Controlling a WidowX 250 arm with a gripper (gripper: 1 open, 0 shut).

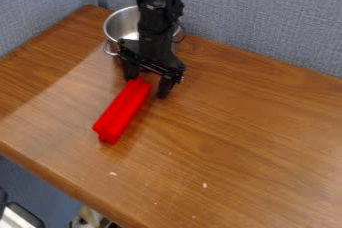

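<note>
A long red block (pixel 122 112) lies on the wooden table, angled toward the front left. My black gripper (pixel 148 78) is low over its far end, open, its fingers around or just above that end; whether they touch it cannot be told. Behind the arm a steel pot (pixel 119 22) with side handles stands at the back left, partly hidden by the arm.
The wooden table (pixel 247 142) is clear across the right and front. Grey padded walls (pixel 261 17) bound it at the back and left. Its front left edge drops to a darker floor with some equipment.
</note>
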